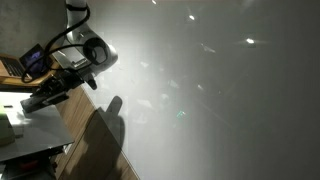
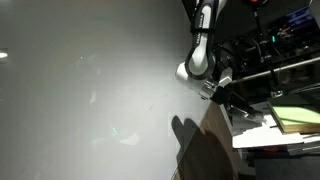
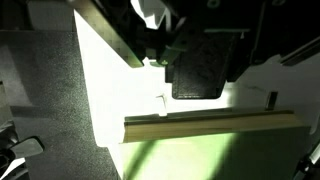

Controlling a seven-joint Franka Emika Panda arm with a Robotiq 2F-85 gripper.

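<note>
In the wrist view, a black, flat-looking rectangular object (image 3: 203, 75) sits between the fingers of my gripper, which is shut on it. Below lies a bright white surface (image 3: 108, 85). From exterior view 1, the gripper (image 1: 62, 82) reaches down at the left, with the dark object (image 1: 42, 98) at its end, low over the white tabletop (image 1: 48, 133). Exterior view 2 shows the same dark object (image 2: 238, 103) close to the white surface. Whether it touches that surface I cannot tell.
A green board (image 3: 210, 155) with a wooden edge (image 3: 200, 127) borders the white surface. An open laptop (image 1: 32, 55) stands behind the arm on a wooden surface. A large bare grey area (image 1: 210, 100) fills the right of exterior view 1.
</note>
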